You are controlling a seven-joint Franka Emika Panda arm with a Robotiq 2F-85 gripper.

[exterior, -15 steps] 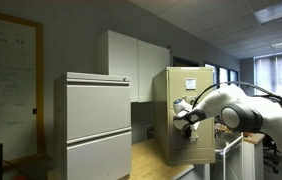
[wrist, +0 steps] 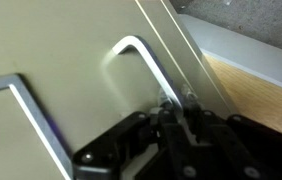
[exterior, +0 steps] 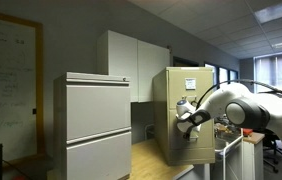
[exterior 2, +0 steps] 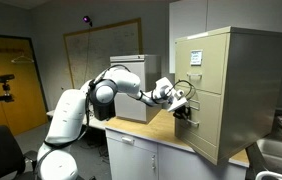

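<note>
A tall beige filing cabinet (exterior 2: 209, 80) with several drawers stands on the counter. In the wrist view, a silver bar handle (wrist: 153, 66) runs from the drawer face down into my gripper, which is shut on its near end. The black gripper body hides that end of the bar. A label-holder frame (wrist: 43, 128) lies to the left, clear of the fingers. From the side, my gripper (exterior 2: 180, 109) is against the cabinet front among its handles. The drawers in view look closed.
A pale two-drawer cabinet (exterior: 93, 122) stands apart from the beige one. Between them, the wooden countertop (exterior: 149, 160) has free room. White wall cupboards (exterior: 129, 65) hang behind. A sink (exterior 2: 279, 153) lies beyond the beige cabinet.
The arm has shifted very slightly to the right in exterior view 1, with the gripper still at the beige cabinet's front. The cabinet shows no visible movement.
</note>
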